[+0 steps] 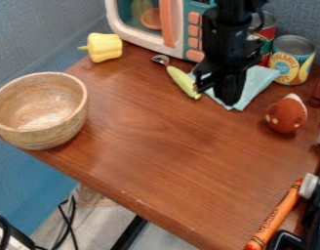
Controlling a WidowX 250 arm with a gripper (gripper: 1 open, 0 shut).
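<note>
My black gripper (pixel 228 83) is lowered at the back of the table over a light blue cloth (pixel 258 82), just right of a pale yellow banana-like item (pixel 183 81); its fingertips are too dark to tell whether anything is between them. A small metal utensil (pixel 162 61) lies behind the yellow item.
Toy microwave (pixel 167 20), cans (pixel 292 61), yellow pepper (pixel 102 47), wooden bowl (pixel 39 109) at left, red-brown ball (pixel 287 114), orange crayon (pixel 277 217) at front right. The middle of the table (pixel 156 166) is clear.
</note>
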